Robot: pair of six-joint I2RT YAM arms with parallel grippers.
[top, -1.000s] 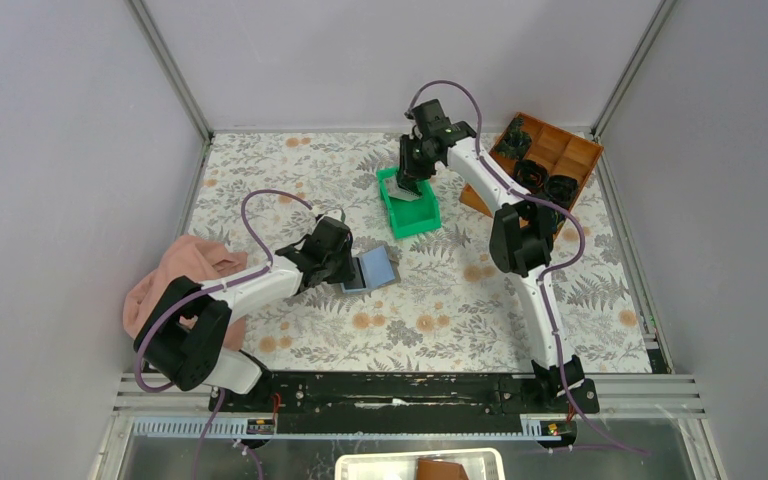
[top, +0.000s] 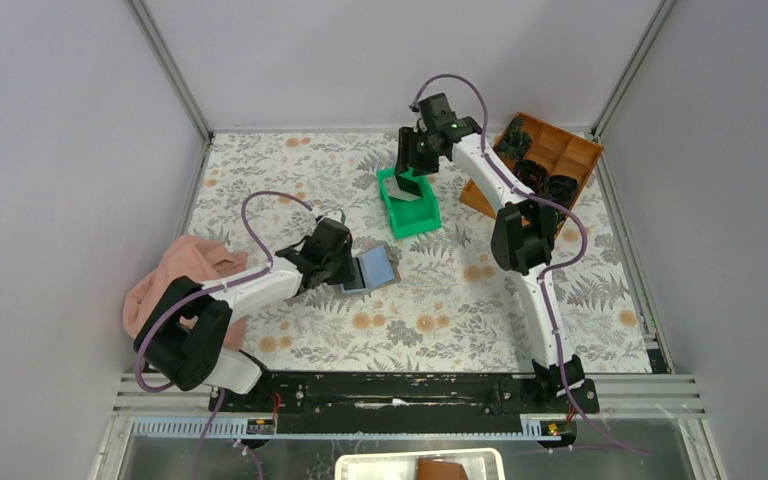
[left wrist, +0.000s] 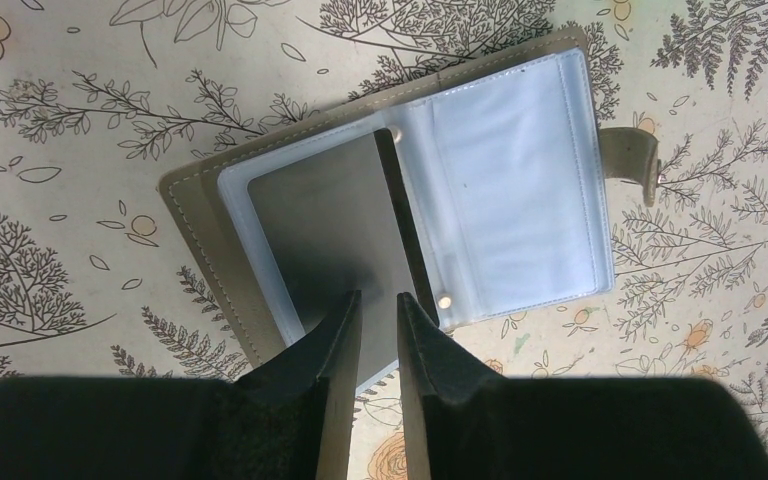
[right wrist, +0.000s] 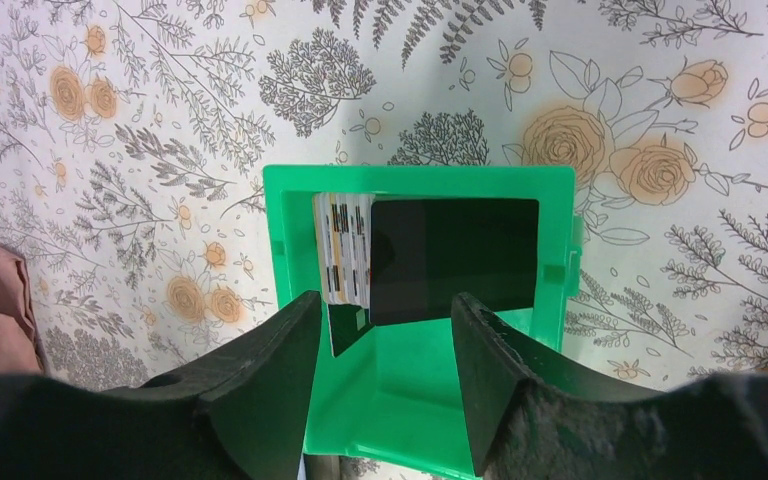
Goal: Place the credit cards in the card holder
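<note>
An open card holder (top: 378,268) lies at centre-left; in the left wrist view it has a pale blue right flap (left wrist: 505,180) and a dark left side (left wrist: 325,230). My left gripper is over the dark side, fingertips a narrow gap apart. A green box (right wrist: 417,180) holds a stack of cards (right wrist: 343,250) on edge beside a dark flat card or panel (right wrist: 453,260). My right gripper stands open above the box, nothing between its fingers.
An orange box (top: 565,150) with dark coiled items stands at back right. A pink cloth (top: 175,260) lies at left. The table front is clear.
My right gripper has risen slightly and shifted toward the back of the table, above the green box. The left arm shows little movement.
</note>
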